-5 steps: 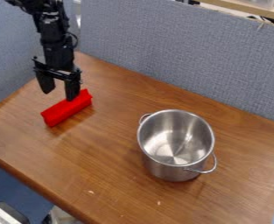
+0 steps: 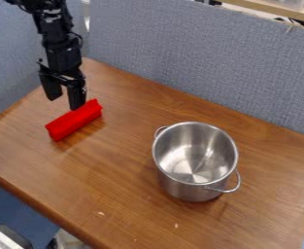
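My black gripper (image 2: 65, 91) hangs from the arm at the upper left, open, its two fingers apart just behind and above a long red block. That red object lies on its side on the wooden table (image 2: 141, 209), angled toward the back right. Whether a fingertip touches it I cannot tell. A steel pot (image 2: 181, 160) with two side handles stands upright to the right, empty.
Grey padded panels (image 2: 200, 58) line the back and left of the table. The middle of the table between the red object and the pot is clear, as is the front. The front-left edge drops away.
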